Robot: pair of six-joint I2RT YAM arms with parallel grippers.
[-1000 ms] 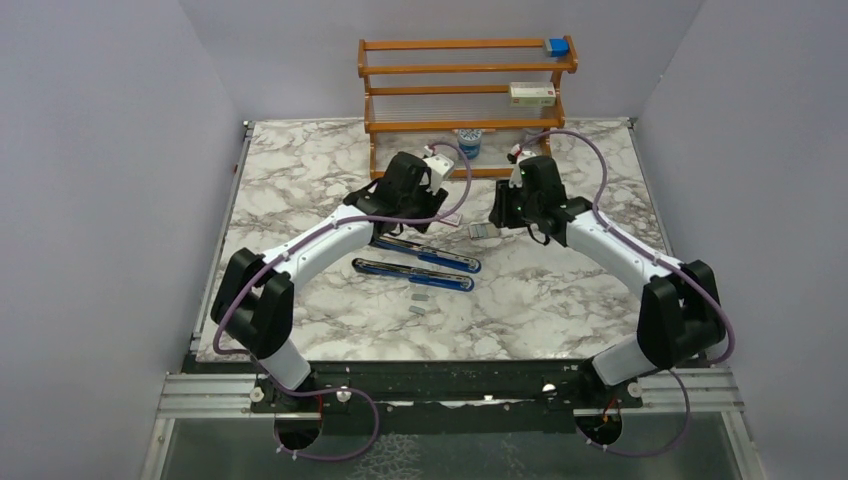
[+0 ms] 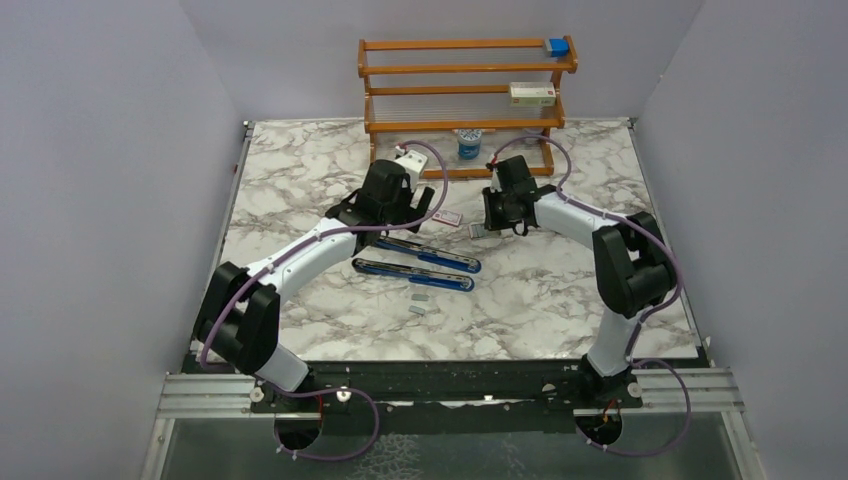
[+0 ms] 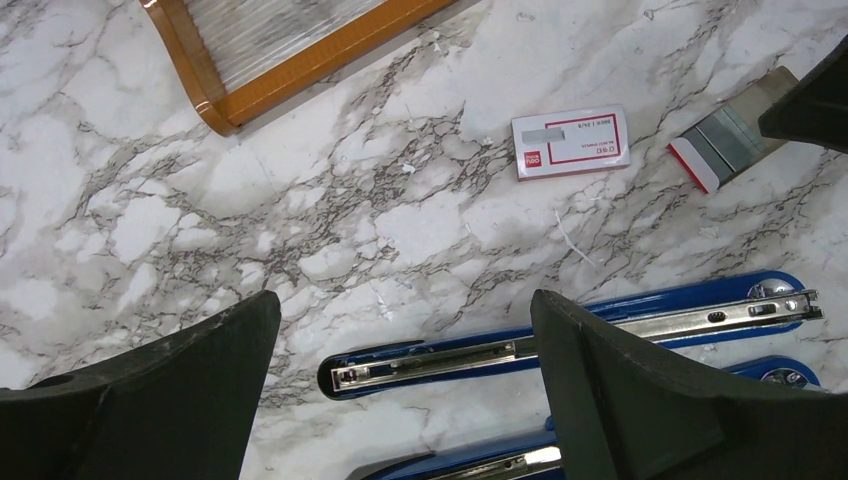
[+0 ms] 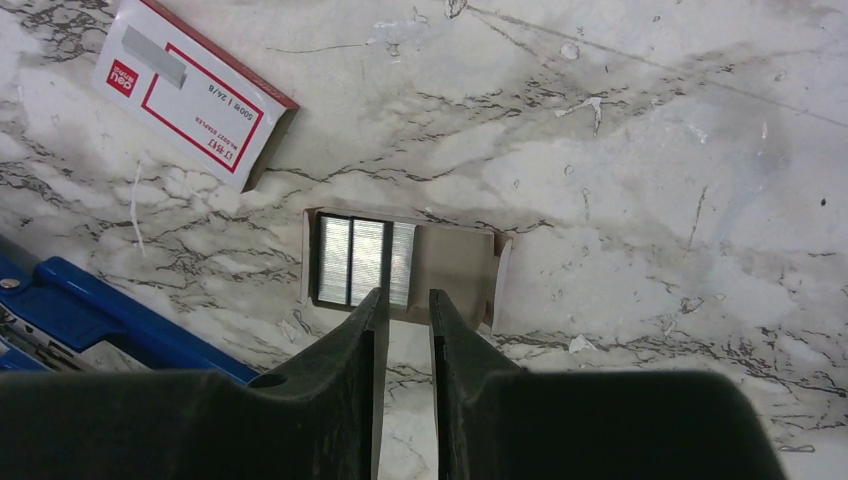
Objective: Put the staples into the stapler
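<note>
An open tray of staples [image 4: 352,262] lies on the table, strips of staples filling its left part and its right part empty. Over its near edge in the right wrist view hangs my right gripper, its fingers a small gap apart with nothing between them. Left of the tray is the closed white staple box [image 4: 190,95] with red print. Two long blue staplers lie open in the table's middle, the far one [image 2: 440,257] beyond the near one [image 2: 430,280]. My left gripper stands wide open and empty above the far stapler.
Two small staple strips [image 2: 417,309] lie in front of the near stapler. A wooden shelf [image 2: 465,127] stands at the back, with a blue tub [image 2: 469,150] at its foot. The table's right front is clear.
My right gripper has moved left and over the staple tray. The left gripper has shifted a little to the left, away from the staple box.
</note>
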